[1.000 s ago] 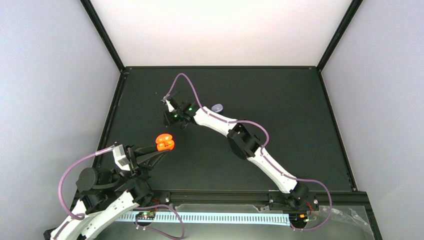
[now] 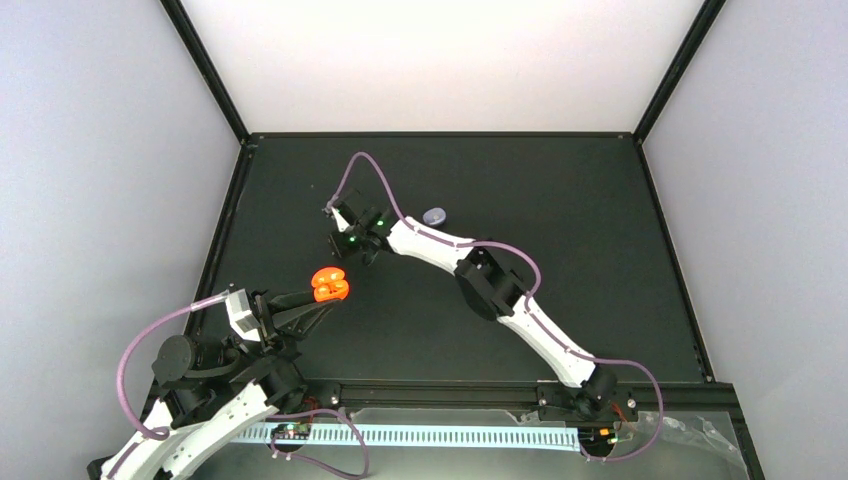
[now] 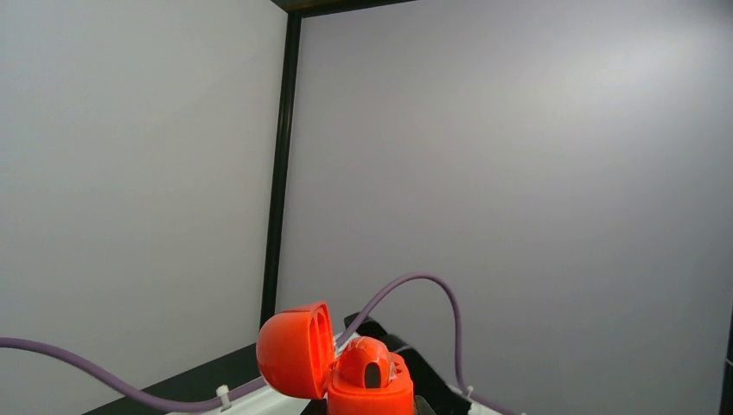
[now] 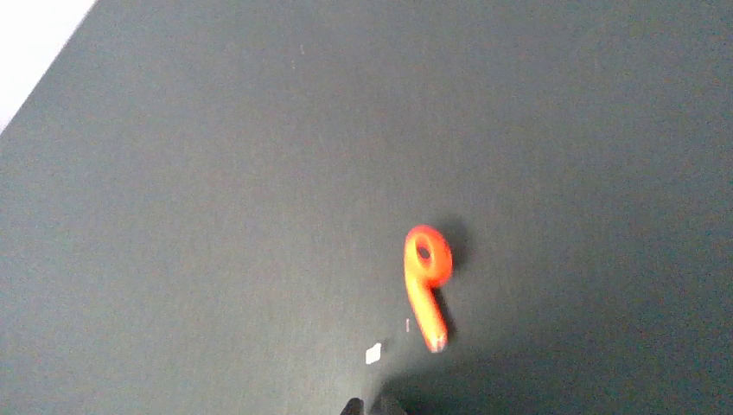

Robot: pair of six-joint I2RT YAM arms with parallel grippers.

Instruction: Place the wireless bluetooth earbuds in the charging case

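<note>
An orange charging case is held up at the left, its lid open. My left gripper is shut on this case. Inside the case base sits a rounded orange piece that looks like one earbud. Another orange earbud lies flat on the dark table, its loop end pointing up in the right wrist view. At that view's bottom edge is my right gripper, its tips close together and nothing seen between them. From above, the right arm hides this earbud.
Beside the right forearm rests a small grey-purple round object. A tiny white scrap lies close to the loose earbud. The table's right half is clear. Purple cables loop above both arms.
The right arm's wrist has shifted only slightly, with its cable moving a little. The left arm and the case have stayed still.
</note>
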